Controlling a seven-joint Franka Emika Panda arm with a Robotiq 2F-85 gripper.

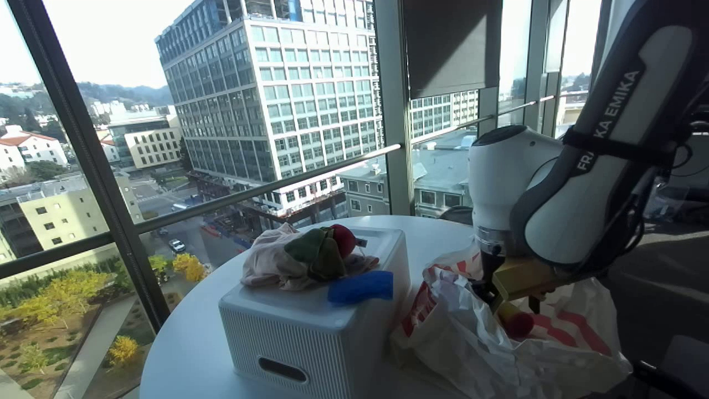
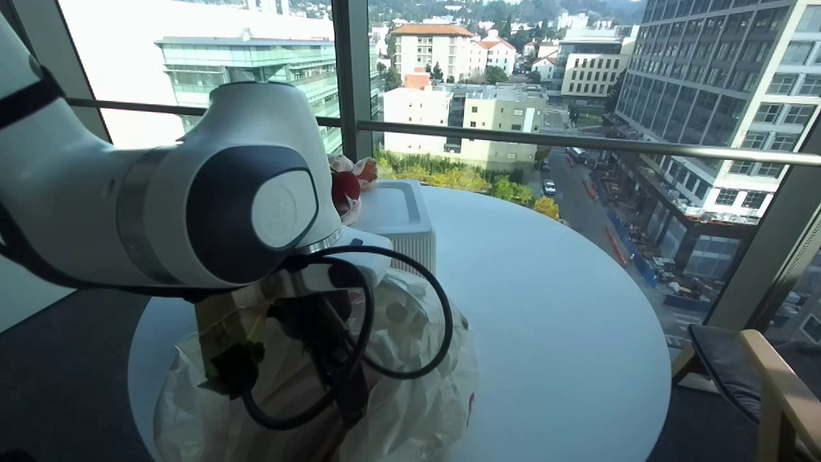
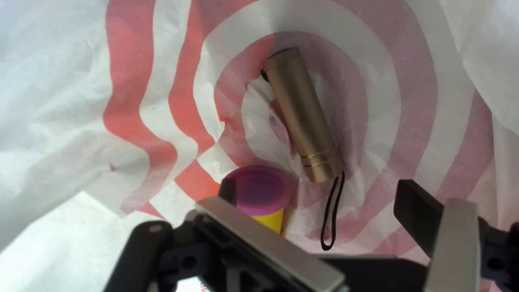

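Note:
A bronze cylindrical flashlight (image 3: 304, 114) with a black wrist cord lies on the red-striped inner surface of the white plastic bag (image 3: 63, 53). Near its corded end is a yellow tub with a purple lid (image 3: 258, 190), partly covered by my left finger. My gripper is open above them, its fingers spread apart and nothing held. From exterior view 1, my arm reaches down into the bag (image 1: 458, 339), where a red-ended yellow thing (image 1: 515, 320) shows below the wrist. In exterior view 2 the arm hides most of the bag's contents.
Left of the bag stands an upturned white ribbed bin (image 1: 299, 332). On it rest a pale cloth (image 1: 266, 262), a green cloth (image 1: 312, 252), a red round thing (image 1: 343, 239) and a blue piece (image 1: 362, 287). Much of the round white table (image 2: 554, 308) is bare.

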